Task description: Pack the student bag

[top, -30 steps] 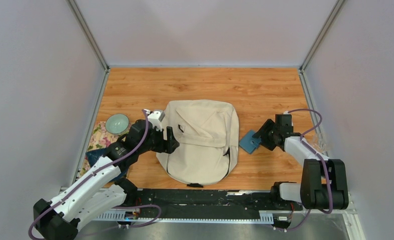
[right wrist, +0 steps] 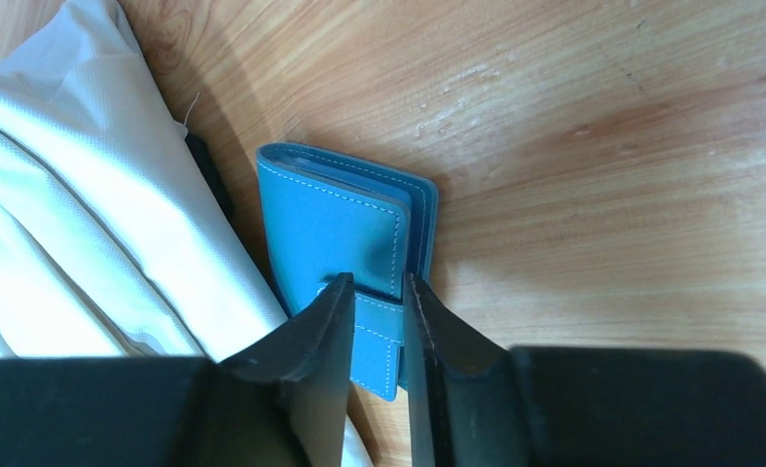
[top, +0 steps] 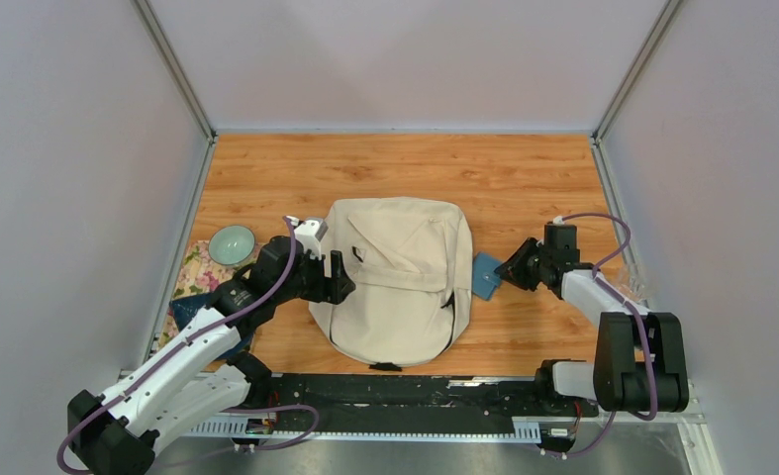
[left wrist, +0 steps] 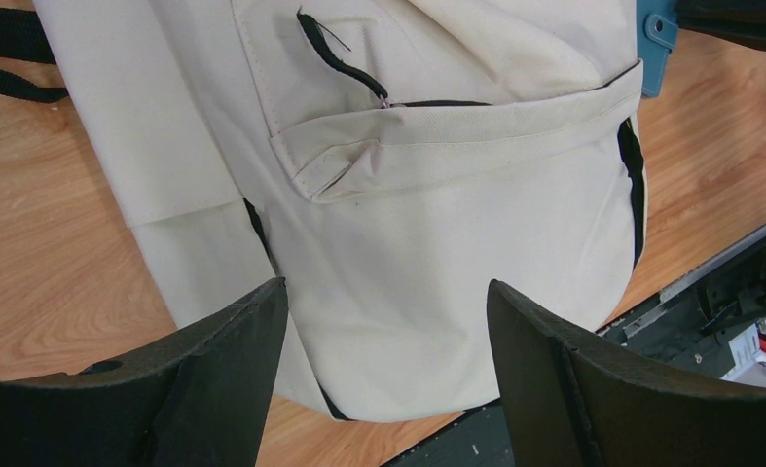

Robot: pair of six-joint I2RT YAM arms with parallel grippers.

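Observation:
The cream bag (top: 395,277) lies flat in the middle of the table, its pockets and black zips showing in the left wrist view. My left gripper is open over its left part, nothing between its fingers. Right of the bag a blue wallet-like case (right wrist: 330,233) lies on the wood, against the bag's edge. My right gripper is low over that case, its fingertips close together at the flap strap, a narrow gap between them; whether they grip anything I cannot tell.
At the left stand a pale green bowl (top: 231,244), a floral item (top: 197,272) and a dark blue item (top: 189,309). The back of the wooden table (top: 395,163) is clear.
My right gripper has moved slightly left at the blue case, and the case sits a little turned and nearer the bag. My left arm has not visibly moved.

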